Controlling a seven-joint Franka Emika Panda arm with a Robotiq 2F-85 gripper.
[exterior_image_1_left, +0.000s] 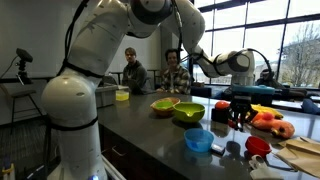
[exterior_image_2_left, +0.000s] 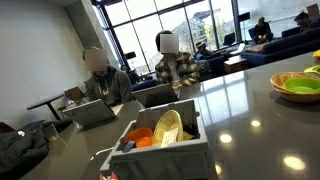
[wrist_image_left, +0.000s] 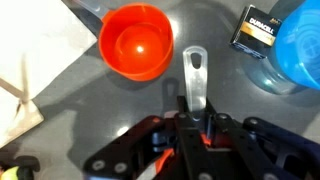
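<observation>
My gripper is shut on a silver metal utensil (wrist_image_left: 196, 78) with a slot near its rounded end. The utensil points up the wrist view, between a red cup (wrist_image_left: 136, 42) and a blue bowl (wrist_image_left: 300, 45); it touches neither in that view. A small Duracell package (wrist_image_left: 257, 32) lies beside the bowl. From outside, in exterior view 1, my gripper (exterior_image_1_left: 240, 118) hangs over the table behind the blue bowl (exterior_image_1_left: 198, 141) and the red cup (exterior_image_1_left: 257, 147). The utensil is too small to make out there.
Toys and fruit-like items (exterior_image_1_left: 273, 124) crowd the table behind the cup. A green bowl (exterior_image_1_left: 188, 112) stands left of the gripper. Tan boards (exterior_image_1_left: 300, 153) lie at the right edge. In exterior view 2, a grey bin (exterior_image_2_left: 197, 157) holds several items. Two people sit beyond the table.
</observation>
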